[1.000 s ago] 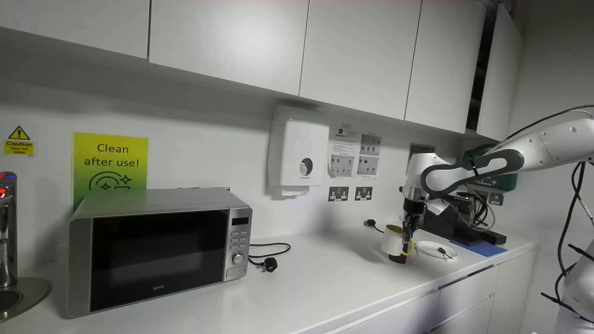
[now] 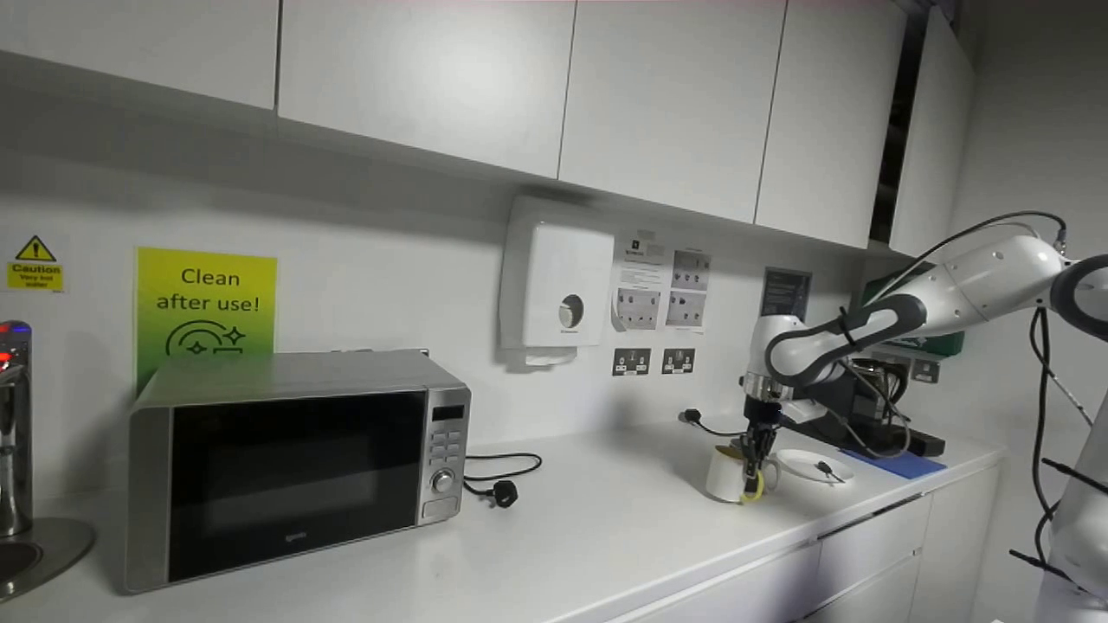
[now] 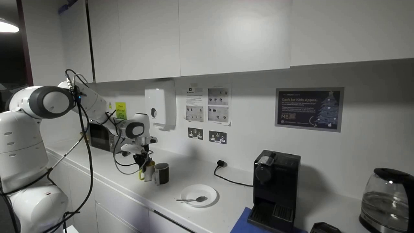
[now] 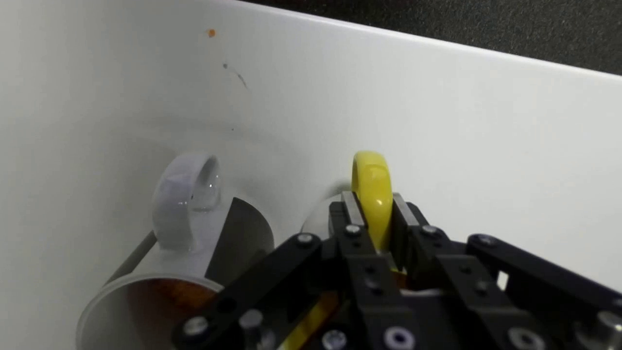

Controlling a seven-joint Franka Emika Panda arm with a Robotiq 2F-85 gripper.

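A white mug with a yellow handle and yellowish inside [image 2: 724,474] is upright at the counter's surface in exterior view 1; whether its base bears fully on the counter I cannot tell. My gripper points down, shut on the yellow handle [image 4: 373,175], with one finger on either side of it. Beside that mug stands a grey-and-white mug [image 3: 161,173], close to it in exterior view 2. Its pale handle [image 4: 175,198] and open rim show at lower left in the wrist view. The fingers hide most of the held mug there.
A white plate [image 3: 186,190] with a spoon [image 3: 201,198] lies near the mugs. Beyond it stand a black coffee machine [image 3: 276,186] and a glass kettle [image 3: 384,198]. Clear counter stretches toward the microwave [image 2: 301,467]. The counter's front edge [image 4: 408,40] runs close by.
My gripper and the held mug have come down and slightly left in exterior view 1. The dark mug base that showed beneath the held mug is now hidden behind it.
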